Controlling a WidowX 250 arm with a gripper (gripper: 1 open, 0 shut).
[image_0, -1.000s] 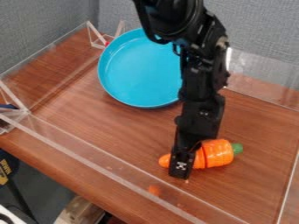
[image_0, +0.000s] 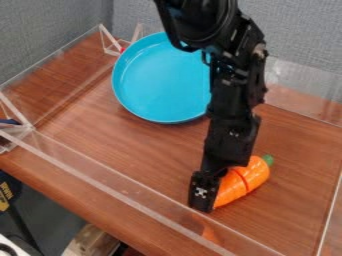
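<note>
My black gripper (image_0: 205, 194) is down at the wooden tabletop, at the left end of an orange toy carrot (image_0: 243, 180) with a green top. The carrot lies slanted, its top pointing up and right, partly behind the gripper. Whether the fingers are open or shut on the carrot is hidden.
A blue plate (image_0: 147, 90) lies at the back, left of the arm. Clear acrylic walls border the wooden table (image_0: 94, 150). The left part of the tabletop is clear; a dark gap with assorted items lies beyond its front-left edge.
The carrot has turned from nearly level to slanted, its green top higher in view. My gripper has shifted slightly down and left.
</note>
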